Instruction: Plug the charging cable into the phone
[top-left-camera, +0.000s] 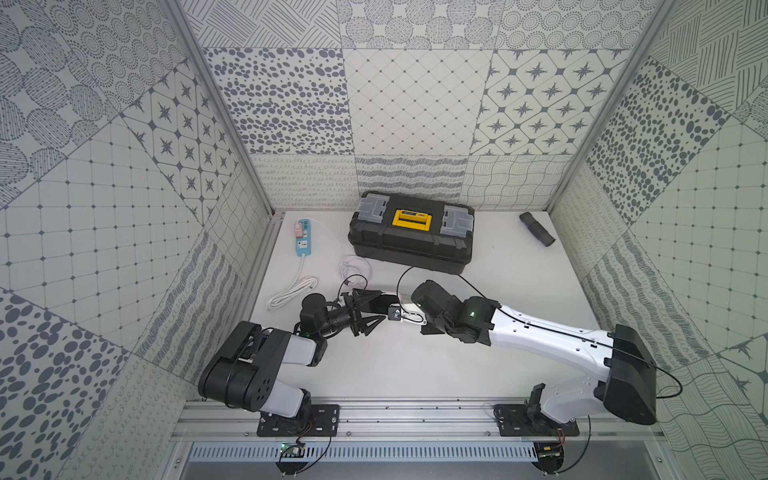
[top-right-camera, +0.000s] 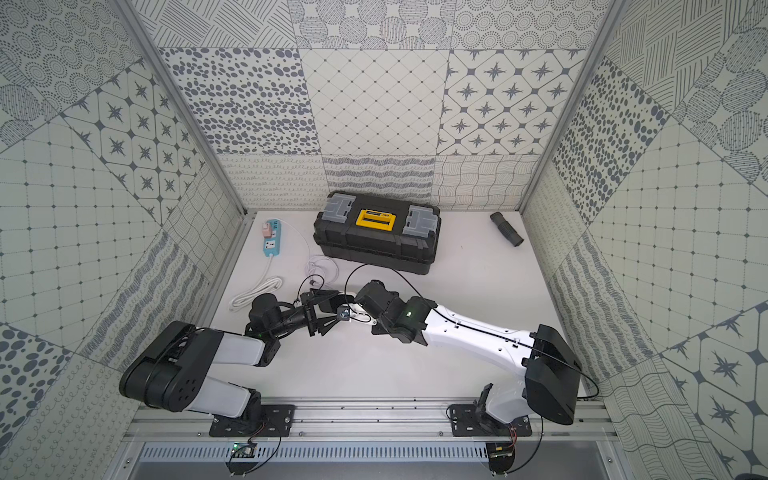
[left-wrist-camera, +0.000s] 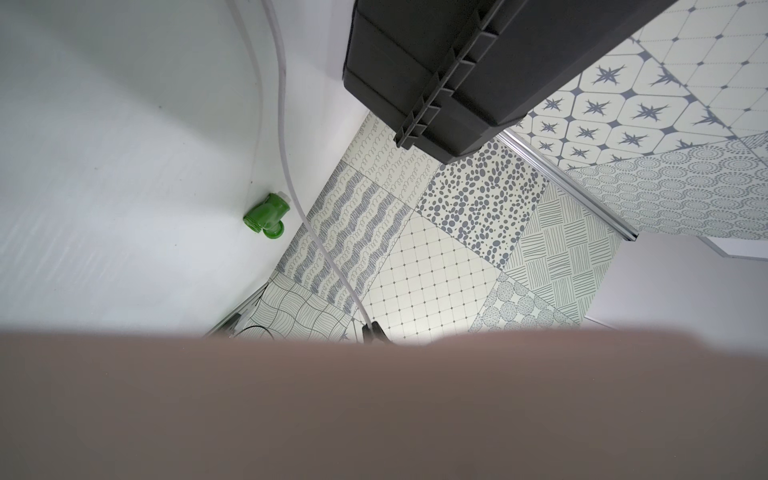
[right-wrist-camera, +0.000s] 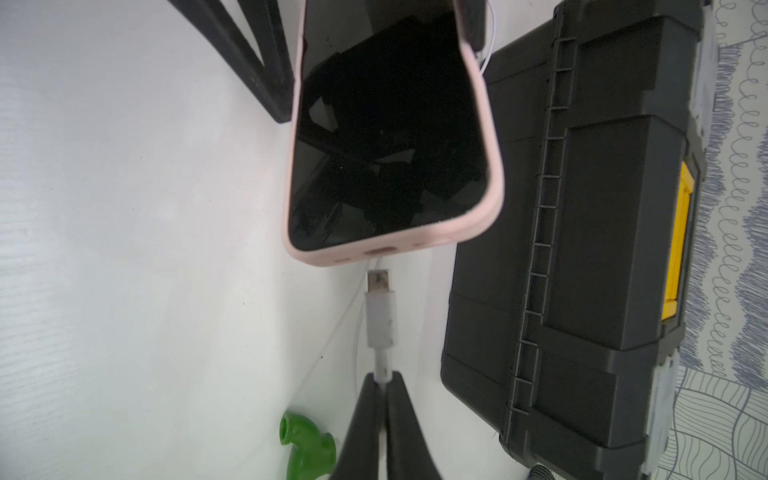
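The phone (right-wrist-camera: 388, 152), pink-cased with a dark screen, is held in my left gripper (top-left-camera: 364, 312), whose black fingers sit along both long sides in the right wrist view. In the left wrist view the blurred case (left-wrist-camera: 384, 408) fills the lower half. My right gripper is shut on the white charging cable. The cable's connector (right-wrist-camera: 380, 308) points up at the phone's bottom edge, a little below the port in that view; whether they touch is not clear, but the metal tip shows outside.
A black toolbox (top-left-camera: 410, 236) stands at the back. A blue power strip (top-left-camera: 303, 236) with coiled white cord lies at the left, a dark cylindrical object (top-left-camera: 537, 229) at the back right. A green pipe fitting (left-wrist-camera: 266, 214) lies on the table.
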